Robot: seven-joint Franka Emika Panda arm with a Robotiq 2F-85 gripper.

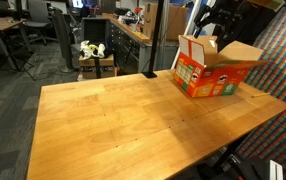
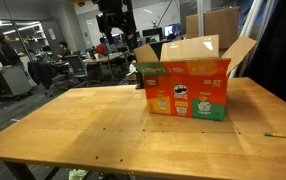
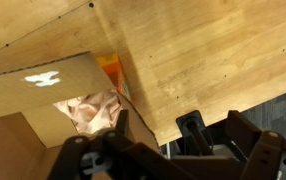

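Observation:
My gripper (image 1: 208, 30) hangs above an open red, orange and green cardboard box (image 1: 205, 78) at the far right of the table. In exterior view 2 the gripper (image 2: 116, 42) is up and to the left of the box, clear of the table. The fingers are wide apart in the wrist view, with nothing between the fingers. Below and left there, a brown box flap (image 3: 43, 85) stands out, and a crumpled pinkish-beige item (image 3: 91, 108) shows inside the box. Much of the box's inside is hidden.
The wooden table (image 1: 113, 125) is bare across its left and middle. A thin yellow pencil-like stick (image 2: 282, 136) lies right of the box. The raised flaps (image 2: 178, 48) spread outward near the gripper. A chair (image 1: 95, 40) stands beyond the table.

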